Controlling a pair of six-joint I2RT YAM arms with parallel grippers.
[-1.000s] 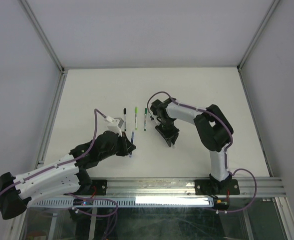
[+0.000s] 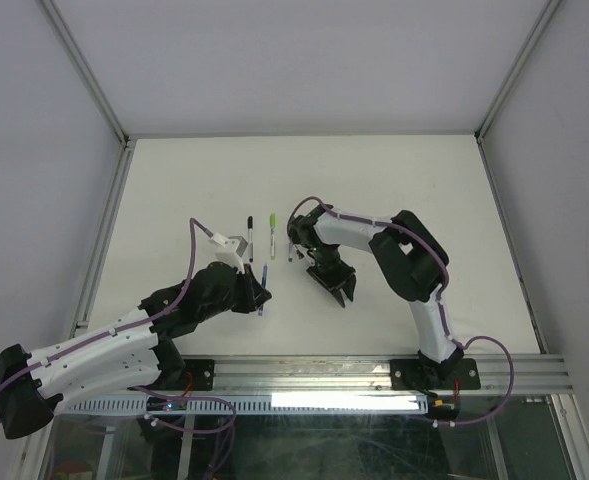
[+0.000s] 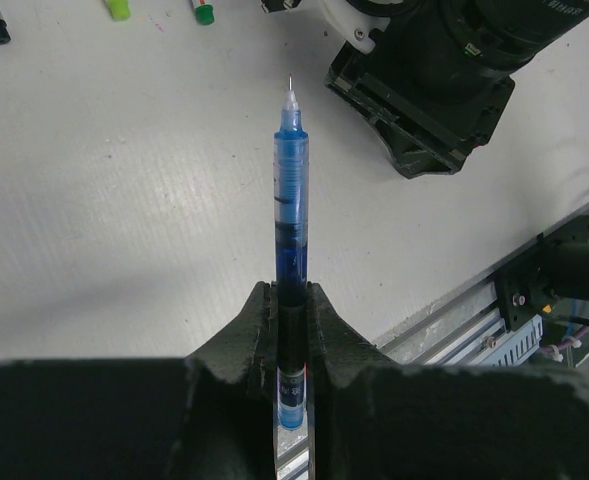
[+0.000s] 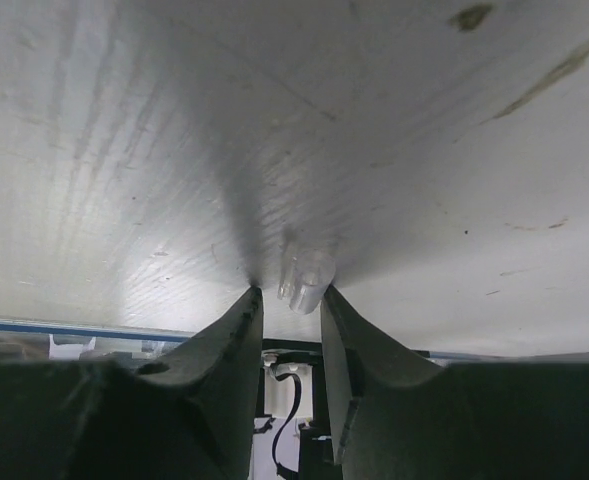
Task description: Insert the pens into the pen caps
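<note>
My left gripper is shut on a blue pen (image 3: 291,190), held with its tip uncovered and pointing up in the left wrist view. My right gripper is open, low over the table, around a small clear pen cap (image 4: 306,275) lying between or just beyond its fingertips; contact is unclear. From above, a black pen (image 2: 250,238), a light-green pen (image 2: 272,235) and a green-ended pen (image 2: 290,245) lie on the table behind the grippers.
The white tabletop (image 2: 194,165) is clear at the back. Its front edge has a metal rail (image 2: 284,365). The right arm spans the table's right middle.
My right gripper has shifted toward the front of the table, with its arm leaning further left. The left arm and blue pen are nearly unchanged.
</note>
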